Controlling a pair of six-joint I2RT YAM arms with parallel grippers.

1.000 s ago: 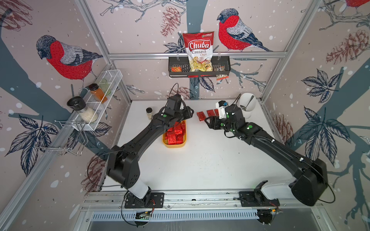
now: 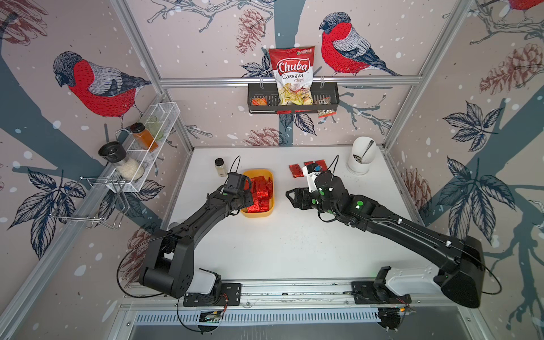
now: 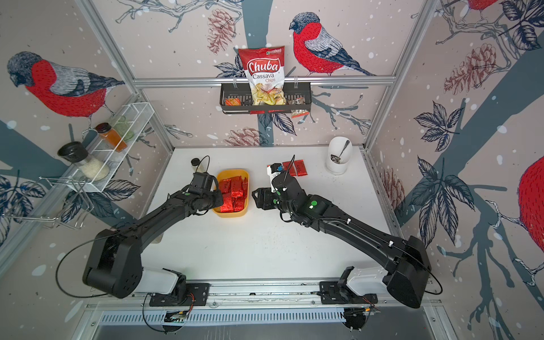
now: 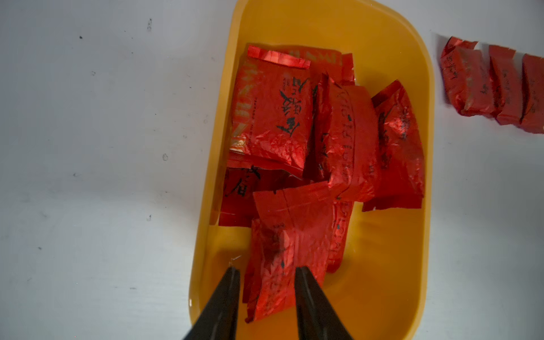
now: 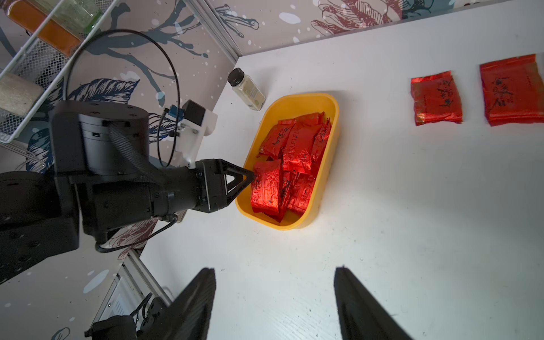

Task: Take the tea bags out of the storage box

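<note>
The yellow storage box (image 4: 425, 249) holds several red tea bags (image 4: 345, 138), seen from above in the left wrist view. My left gripper is over the box's near end, its fingers apart either side of a tea bag (image 4: 291, 238), not visibly closed on it. My right gripper stands open above the table to the right of the box, nothing between its fingers. More red tea bags (image 5: 436, 97) lie on the table behind and right of the box.
A spice jar (image 5: 249, 90) stands left of the box, a white holder with utensils (image 2: 357, 167) at the back right. A wire rack (image 2: 136, 164) is on the left wall, a black shelf with chips (image 2: 266, 107) on the back wall. The front and middle table are clear.
Over the last second my left arm has moved down-left from the upper right to over the box. My right arm moved left.
</note>
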